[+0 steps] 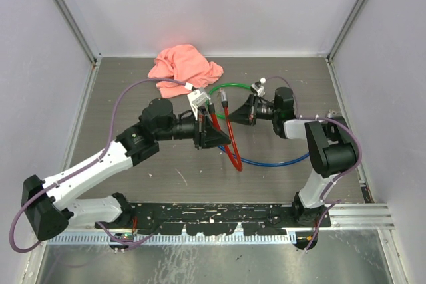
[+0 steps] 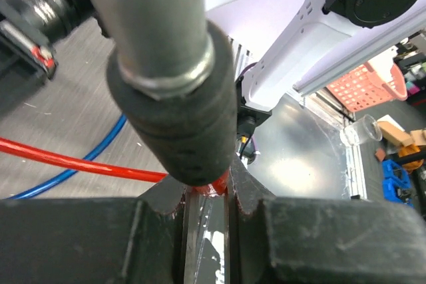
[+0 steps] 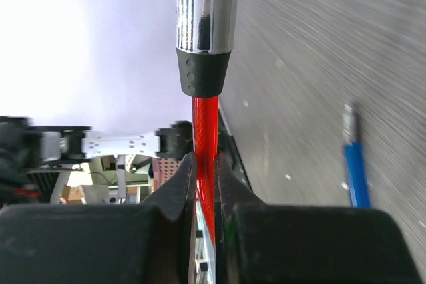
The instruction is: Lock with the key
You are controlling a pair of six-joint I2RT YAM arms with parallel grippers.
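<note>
A red cable (image 1: 232,143) hangs in a narrow loop between my two grippers in the top view. My left gripper is shut on the red cable just behind a thick grey metal end with a dark collar (image 2: 174,108). The other end, a shiny silver tip (image 3: 205,11) with a black collar (image 3: 204,71), points up from my right gripper, which is shut on the red cable below that collar. The two metal ends stand apart, side by side, in the top view. I see no key in any view.
A blue cable (image 1: 276,163) lies on the table at the right, and a green cable (image 1: 233,86) curves behind the grippers. A crumpled pink cloth (image 1: 185,71) sits at the back. The table's left front (image 1: 166,171) is clear.
</note>
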